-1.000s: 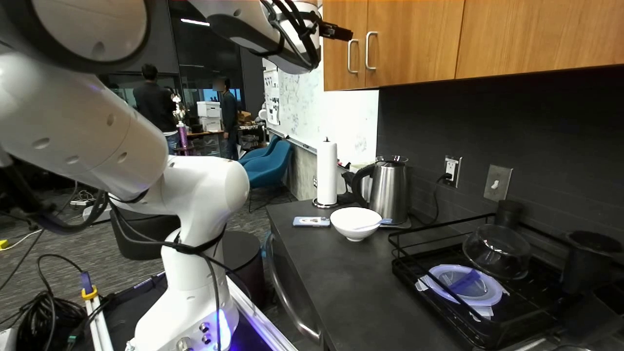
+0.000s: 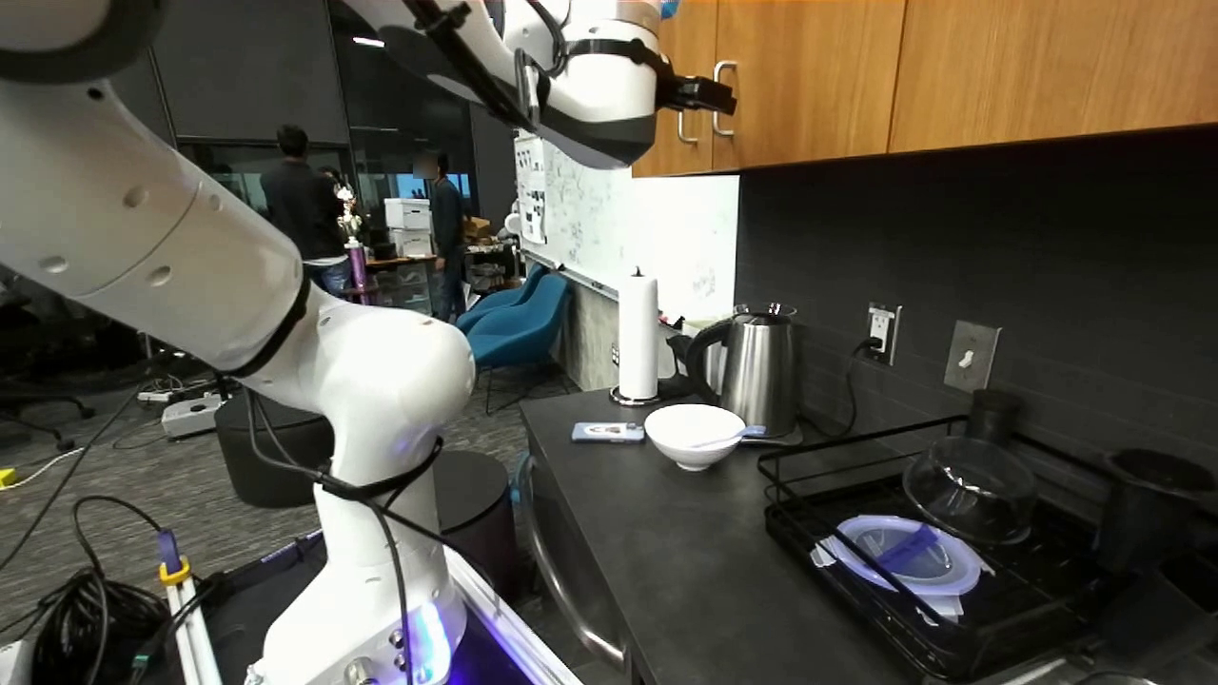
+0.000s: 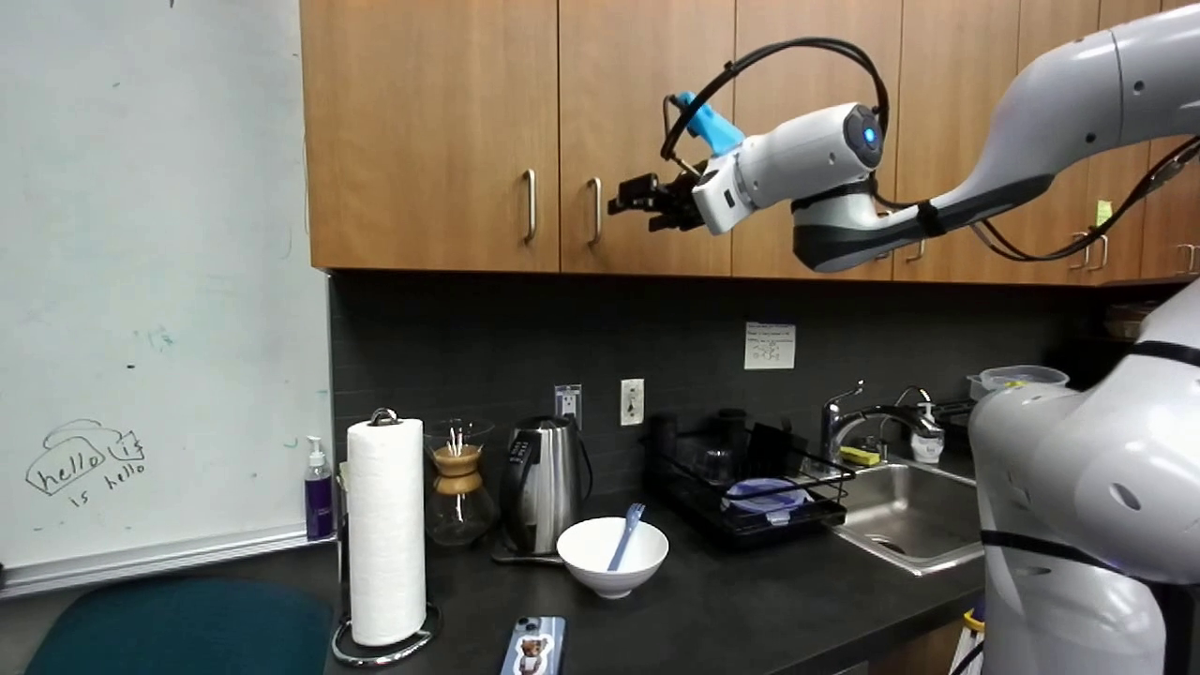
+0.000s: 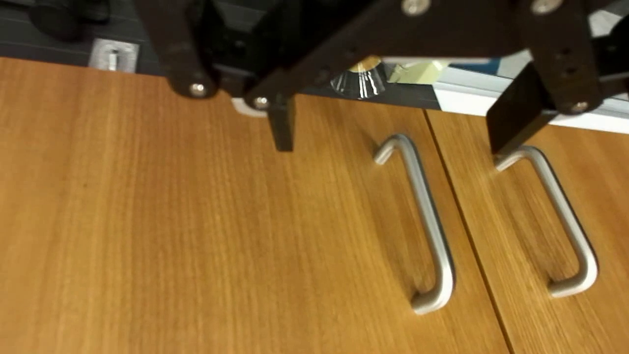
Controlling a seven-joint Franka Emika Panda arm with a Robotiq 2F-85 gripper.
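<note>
My gripper (image 3: 640,207) is open, raised in front of the upper cabinets and empty between its fingers. Two silver bar handles show in the wrist view: the nearer handle (image 4: 429,221) lies below the gap between the finger pads, and the other handle (image 4: 567,221) lies to the right, close under the right finger pad in the picture. In exterior view 2 these are the right door's handle (image 3: 596,210), just left of the fingertips, and the left door's handle (image 3: 531,206). Both doors are shut. No contact between fingers and handle can be made out.
On the counter below stand a paper towel roll (image 3: 388,534), a steel kettle (image 3: 548,484), a white bowl (image 3: 591,551) with a blue utensil, and a phone (image 3: 533,647). A black dish rack (image 3: 720,529) sits beside the sink (image 3: 911,517). Nothing stands between gripper and doors.
The arm has swung toward the cabinets. In exterior view 1 the gripper has moved right and slightly down, now overlapping the door handles.
</note>
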